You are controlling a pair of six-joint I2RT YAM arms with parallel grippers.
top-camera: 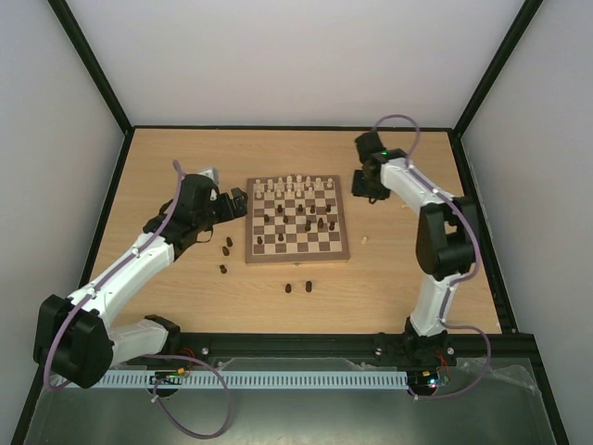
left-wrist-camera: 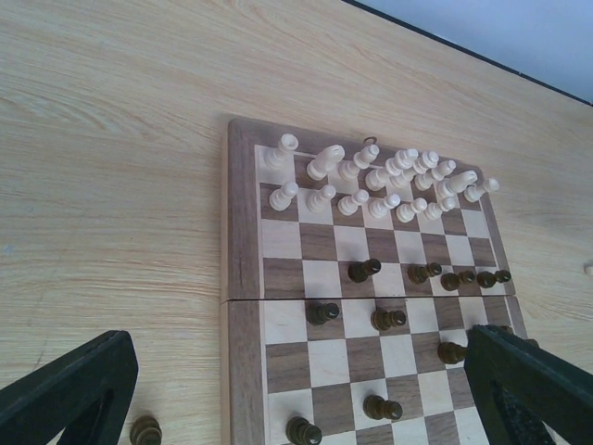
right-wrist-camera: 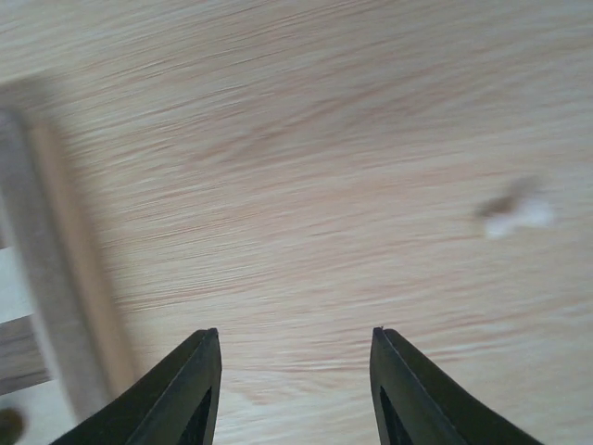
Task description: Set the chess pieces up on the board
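The chessboard (top-camera: 296, 246) has white pieces (left-wrist-camera: 283, 148) standing in two rows along its far side and several dark pieces (left-wrist-camera: 364, 271) scattered over the nearer squares. My left gripper (top-camera: 233, 204) hangs open at the board's left, empty. My right gripper (top-camera: 364, 193) is over bare table just right of the board, its fingers apart with nothing between them. In the right wrist view, a blurred pale piece (right-wrist-camera: 519, 213) lies on the table beyond the fingers.
Loose dark pieces (top-camera: 308, 286) rest in front of the board and to its left. A light piece (top-camera: 365, 239) is right of the board. The table is otherwise clear.
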